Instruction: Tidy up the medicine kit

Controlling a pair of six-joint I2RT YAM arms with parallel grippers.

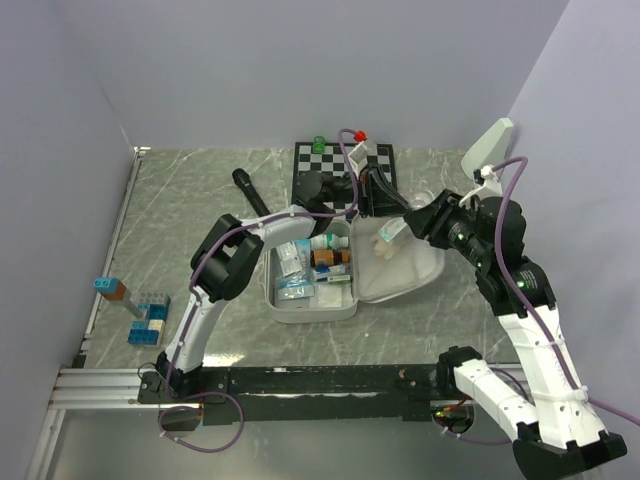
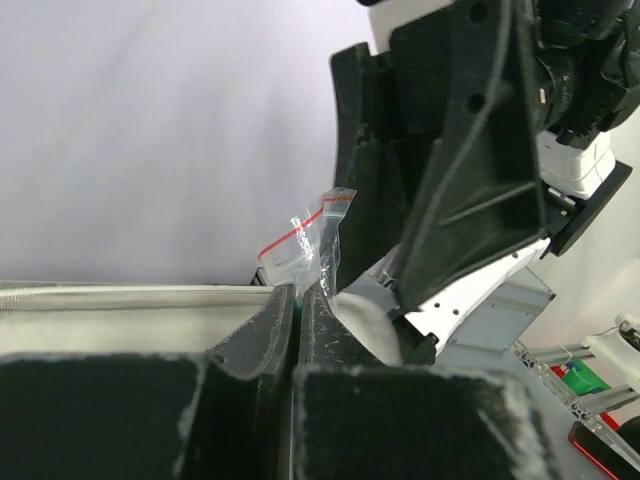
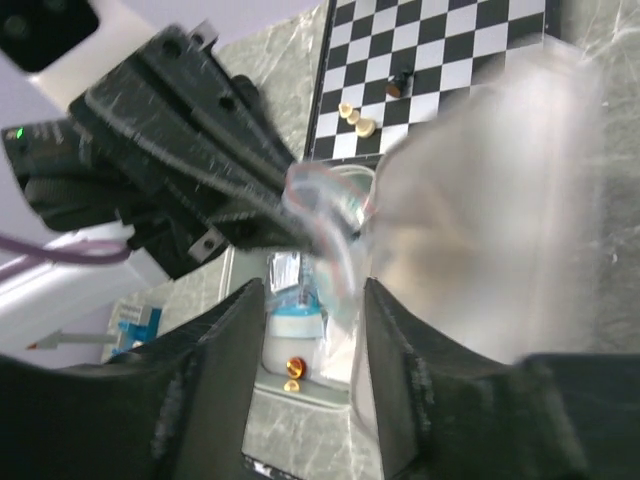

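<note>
The medicine kit stands open at the table's middle, holding bottles, packets and boxes, its lid spread to the right. My left gripper is above the lid, shut on a clear zip bag with a red seal line. My right gripper is close beside it, part open around the bag's area; in the right wrist view its fingertips are in front of the bag and the blurred lid, and whether it touches either is unclear.
A chessboard with pieces lies behind the kit. A black cylindrical object lies at the back left, and toy bricks at the front left. The front middle of the table is clear.
</note>
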